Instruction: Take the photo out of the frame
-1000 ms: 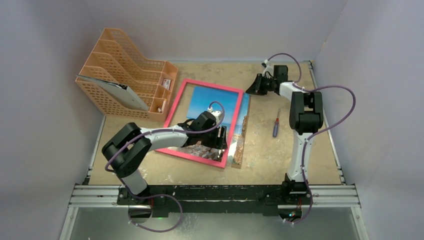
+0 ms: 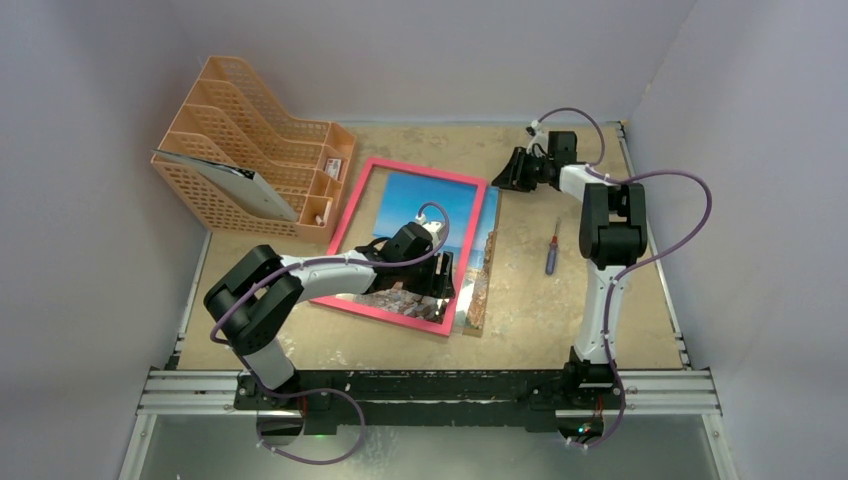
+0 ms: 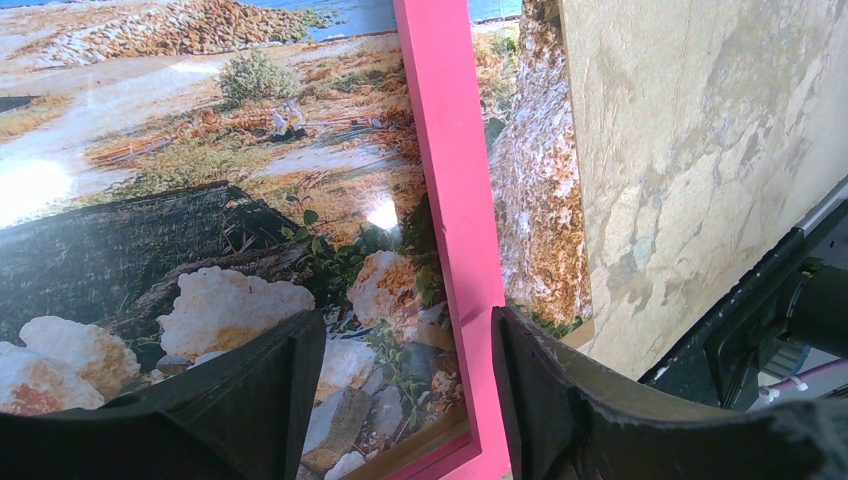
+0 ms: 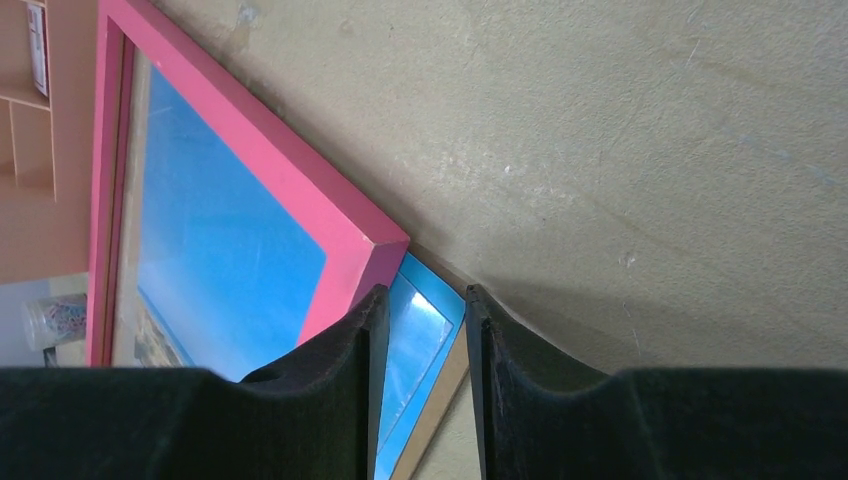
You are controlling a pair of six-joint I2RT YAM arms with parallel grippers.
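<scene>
The pink frame (image 2: 354, 200) lies on the table, with the photo (image 2: 420, 200) of sky, sea and rocks showing inside it and projecting out beyond its right side. My left gripper is open over the frame's right bar near a lower corner, a finger on either side of the bar. My right gripper stands open at the projecting top corner of the photo and backing board (image 4: 440, 380), beside the frame's corner, its fingertips close to the board's edge. Whether the fingertips touch it I cannot tell.
An orange organizer (image 2: 250, 100) with a flat panel in it stands at the back left. A screwdriver (image 2: 550, 258) lies right of the frame. The table between the frame and the right arm is mostly clear.
My right gripper has shifted very slightly at the board's top corner and looks a little more open than a second ago. The frame and left arm look unchanged.
</scene>
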